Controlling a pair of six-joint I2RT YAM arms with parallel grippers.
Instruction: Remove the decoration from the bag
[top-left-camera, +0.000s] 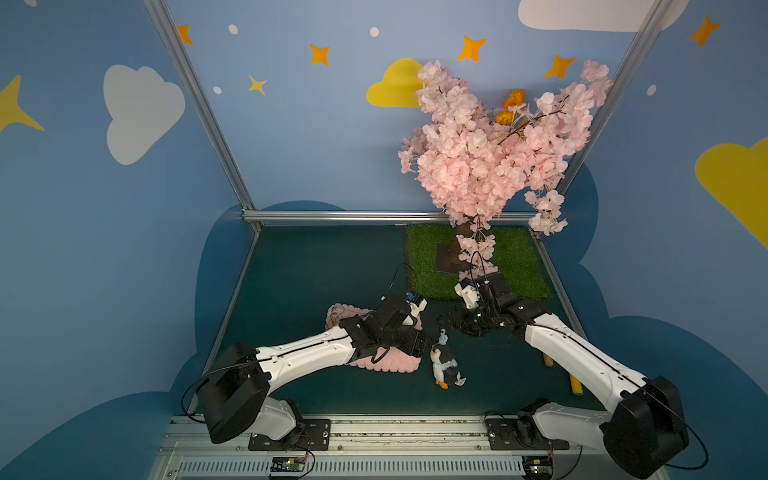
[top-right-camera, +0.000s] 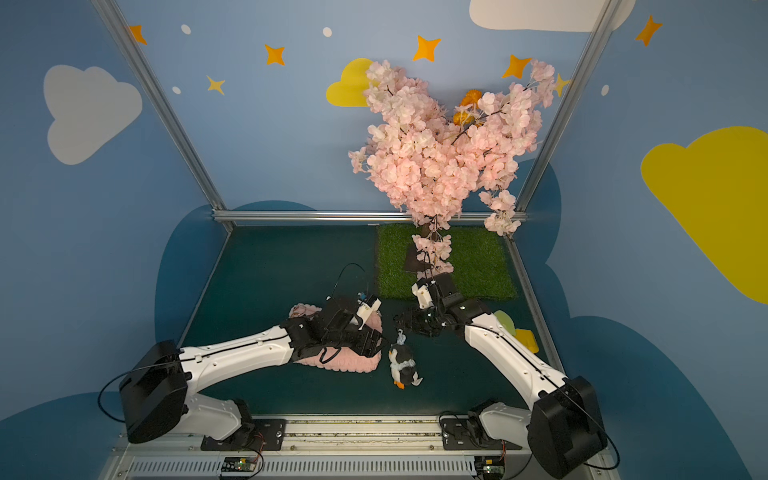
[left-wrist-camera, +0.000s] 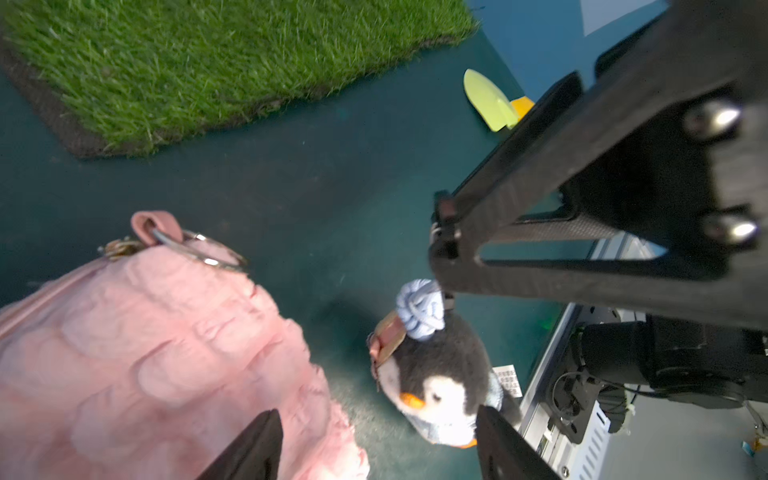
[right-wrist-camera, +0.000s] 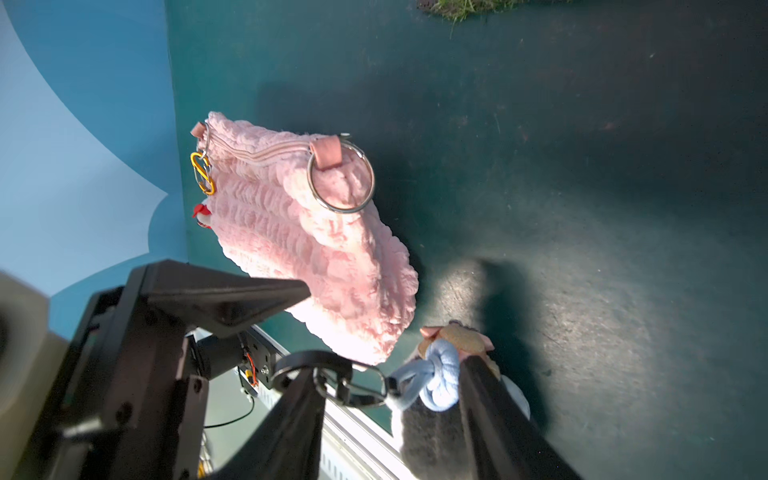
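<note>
The pink plush bag (top-left-camera: 384, 360) lies on the mat, with a silver ring (right-wrist-camera: 340, 205) at one end and a yellow carabiner (right-wrist-camera: 200, 174) at the other. Beside it is a penguin plush (left-wrist-camera: 436, 392) with a blue knotted cord (right-wrist-camera: 440, 376) and a dark clip. My right gripper is shut on that clip and cord above the penguin. My left gripper stands part open over the bag's right end, near the penguin, with nothing seen held.
A blossom tree (top-left-camera: 488, 160) stands on an artificial grass patch (top-left-camera: 520, 272) at the back right. Toy tools, including a green trowel (left-wrist-camera: 486, 97), lie at the right edge. The back left mat is clear.
</note>
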